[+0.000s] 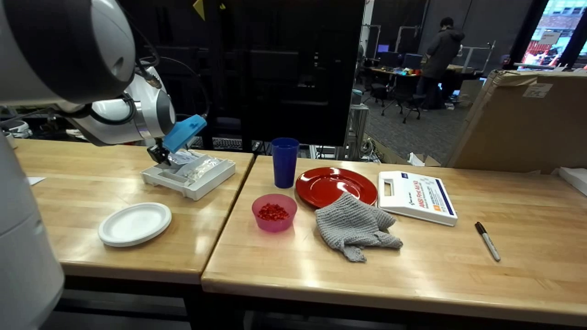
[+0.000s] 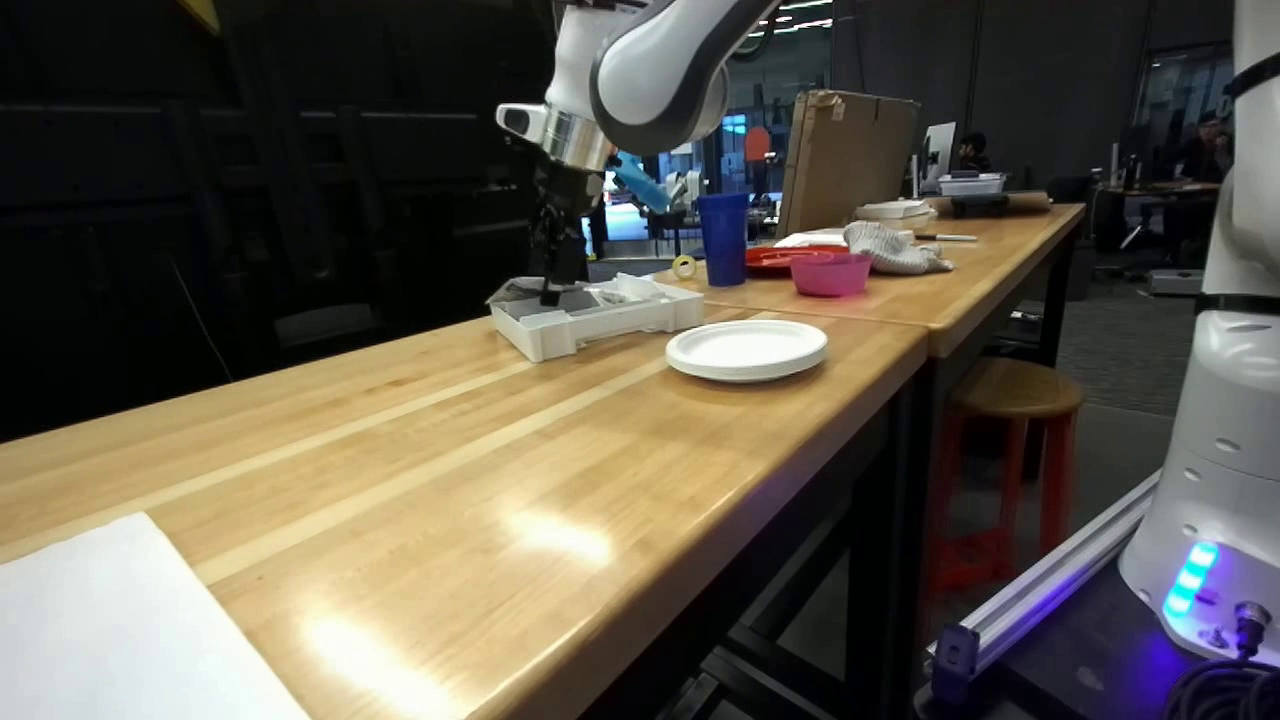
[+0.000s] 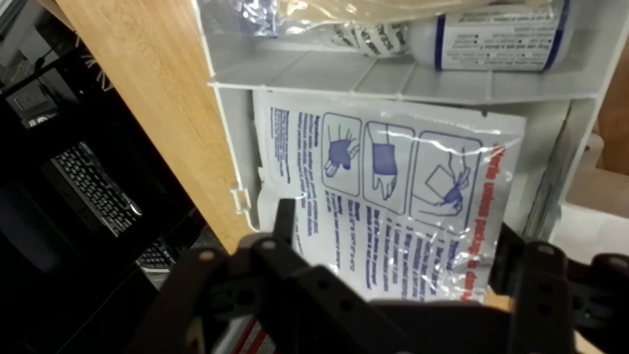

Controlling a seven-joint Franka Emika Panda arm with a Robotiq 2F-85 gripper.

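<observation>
An open white tray [image 1: 190, 177] stands on the left table, its compartments holding clear bags and packets. In the wrist view a white packet [image 3: 377, 177] with blue hand drawings and red print fills one compartment. My gripper reaches down over this packet, its two dark fingers [image 3: 284, 219] apart on either side of it. Whether the fingers touch the packet cannot be told. From exterior view 2, the gripper [image 2: 552, 276] is low at the tray's far-left end, its tips partly hidden by the tray wall.
Across the divider lie a labelled bottle [image 3: 501, 38] and plastic bags. A white plate [image 1: 135, 224] sits in front of the tray. On the right table are a blue cup [image 1: 285, 163], pink bowl [image 1: 275, 214], red plate [image 1: 308, 184], grey cloth [image 1: 352, 225], first aid lid [image 1: 418, 195] and marker [image 1: 487, 241].
</observation>
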